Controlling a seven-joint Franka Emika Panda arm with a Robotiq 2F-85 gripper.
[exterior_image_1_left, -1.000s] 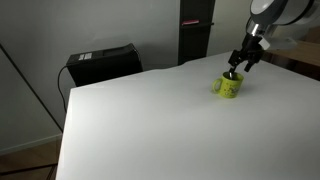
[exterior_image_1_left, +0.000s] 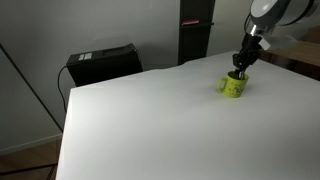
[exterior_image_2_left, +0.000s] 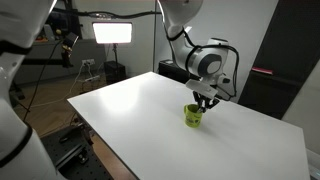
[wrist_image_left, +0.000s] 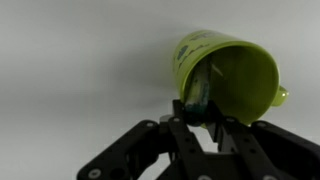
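A yellow-green mug (exterior_image_1_left: 235, 86) stands on the white table, its handle toward the left in exterior view 1. In exterior view 2 the same mug (exterior_image_2_left: 193, 118) is below the arm, with the gripper (exterior_image_2_left: 201, 106) at its mouth. Looking down in the wrist view, I see into the mug (wrist_image_left: 235, 80); a slim pale object (wrist_image_left: 201, 82) with a bluish tint lies inside against its wall. My gripper is shut on the near end of that object, at the mug's rim. What the object is stays too dark to tell.
A black box-shaped device (exterior_image_1_left: 91, 65) sits at the table's far left edge in exterior view 1. Much of the white table (exterior_image_1_left: 150, 120) around the mug is bare. A dark cabinet (exterior_image_1_left: 196, 30) stands behind.
In exterior view 1 the mug has shifted slightly to the right over the last second. The gripper has moved right with it, staying at the mug's mouth.
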